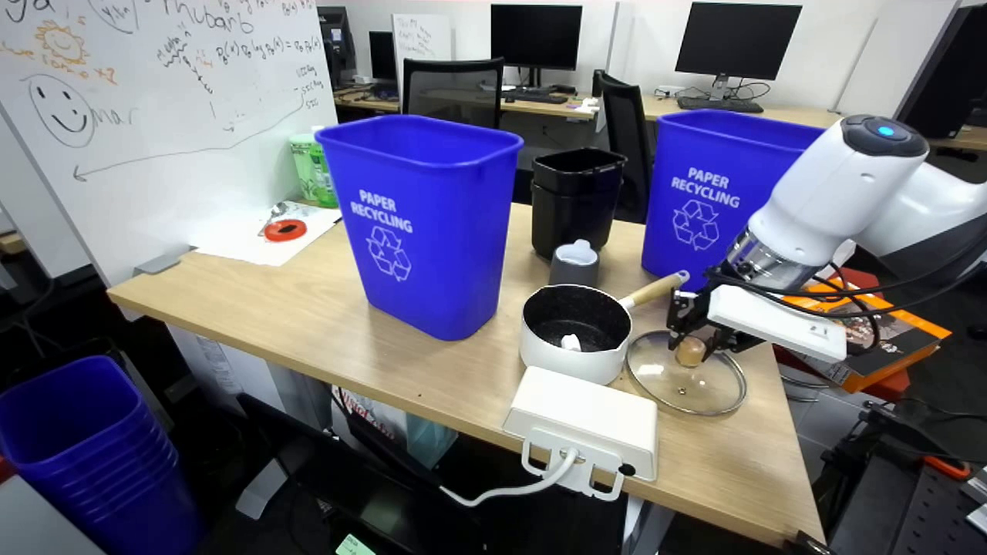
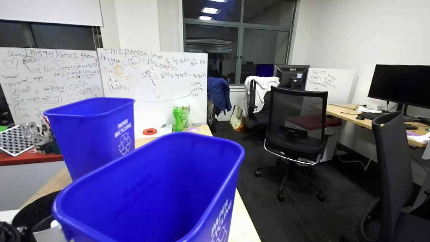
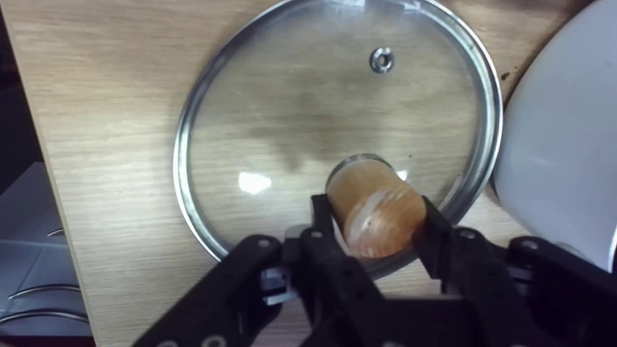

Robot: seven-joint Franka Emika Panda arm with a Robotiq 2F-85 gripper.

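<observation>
A round glass lid [image 1: 668, 381] with a metal rim and a wooden knob [image 3: 376, 196] is at the right end of the table, close beside the white pot [image 1: 564, 356]. My gripper [image 1: 694, 346] is shut on that knob, one finger on each side, as the wrist view shows. The lid [image 3: 301, 104] looks roughly level and at or near the tabletop; any gap beneath it cannot be made out. Inside the pot's dark interior lies a small white object [image 1: 570, 342]. The pot's wooden handle [image 1: 655, 290] points back and to the right.
Two blue recycling bins [image 1: 421, 240] [image 1: 708, 199] and a black bin [image 1: 575, 203] stand behind. A grey cup [image 1: 574, 265] is behind the pot, and a white box [image 1: 583, 416] sits in front of it. The table's right edge [image 3: 49, 179] is near the lid.
</observation>
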